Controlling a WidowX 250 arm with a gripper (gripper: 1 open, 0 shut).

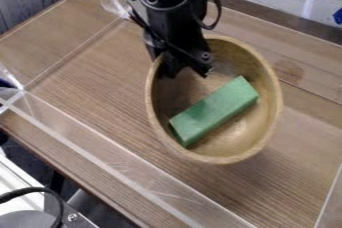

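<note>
A tan oval bowl (239, 144) hangs tilted from my gripper above the wooden table, holding a green block (214, 110) that lies diagonally in it. My black gripper (183, 56) is at the bowl's upper-left rim, its lower end partly over the bowl. Its fingers are closed on the rim.
The wooden table (87, 72) has clear strips along its left and front edges. Bare table lies left and right of the bowl. A pale object (20, 212) with a black cable is at the lower left, a white box at the top right.
</note>
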